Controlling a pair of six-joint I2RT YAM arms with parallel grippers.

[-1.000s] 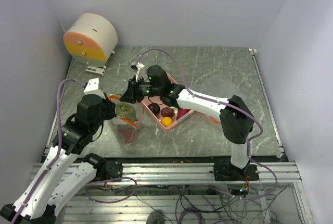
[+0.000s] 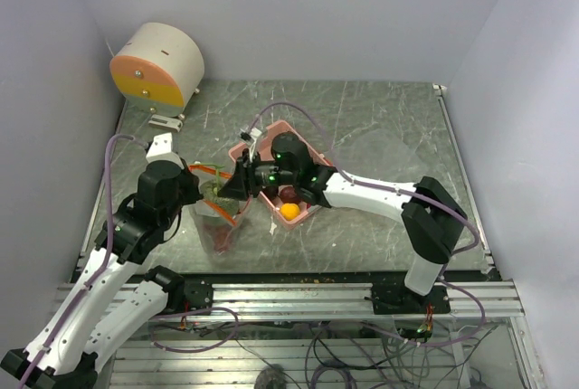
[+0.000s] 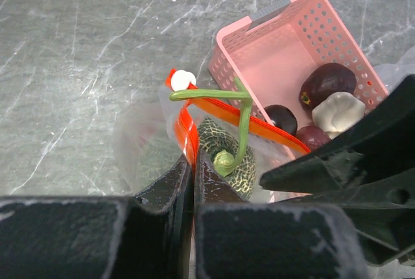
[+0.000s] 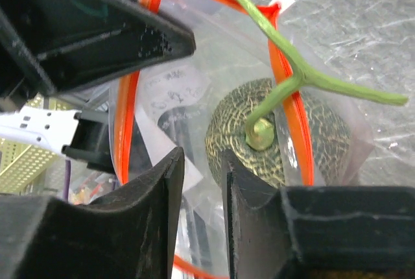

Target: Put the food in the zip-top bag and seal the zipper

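A zip top bag (image 2: 220, 235) with orange zipper edges stands upright, holding a netted green food (image 3: 227, 152) (image 4: 233, 130); a green stalk (image 4: 350, 91) lies across its opening. My left gripper is shut on the bag's zipper edge. My right gripper hovers over the bag's opening beside the stalk, part open, with nothing clearly between its fingers. Part of the bag is hidden behind both grippers.
A pink basket (image 3: 266, 52) at centre holds an eggplant (image 3: 327, 85), a white bulb (image 3: 337, 113) and other produce. A cream bin (image 2: 154, 59) stands at back left. The grey table is clear at right except for another see-through plastic bag lying flat.
My right arm has moved down toward the front of the table, over the bag's right side, since a second ago. The left arm has barely moved.
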